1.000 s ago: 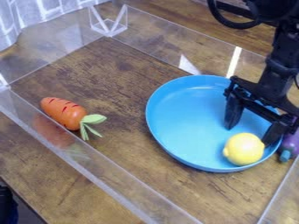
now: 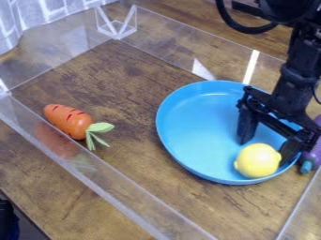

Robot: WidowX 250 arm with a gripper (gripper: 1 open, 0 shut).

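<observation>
My black gripper (image 2: 273,128) reaches down into the right side of a round blue bowl (image 2: 189,127), open, its fingers just behind a yellow round fruit (image 2: 256,161), which looks like a lemon, lying near the bowl's front. The gap between the fingers holds nothing that I can see. An orange toy carrot (image 2: 69,120) with green leaves lies on the wooden surface at the left.
A purple object (image 2: 307,160) sits at the right of the bowl, partly behind the gripper. Clear plastic walls surround the wooden floor (image 2: 107,84). The upper left of the floor is clear.
The yellow fruit has shifted very slightly left within the bowl. The gripper has moved little.
</observation>
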